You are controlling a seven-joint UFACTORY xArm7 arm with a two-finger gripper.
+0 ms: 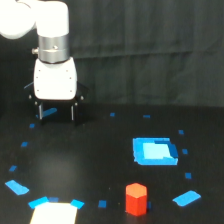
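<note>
At the upper left my gripper (pixel 57 114) hangs from the white arm with its fingers apart. Nothing shows between its fingers. A red block (pixel 136 199) sits on the dark table near the front, well to the right of the gripper. To the right of the middle lies a blue square tray-like piece (pixel 138 147) with a white and pale-blue inside. A cream-white block (pixel 54 214) is partly cut off by the bottom edge at the left.
Flat blue marks are scattered over the table, among them a strip (pixel 186 198) at the right and another (pixel 16 187) at the left. A dark curtain (pixel 150 60) closes off the back. The middle of the table is clear.
</note>
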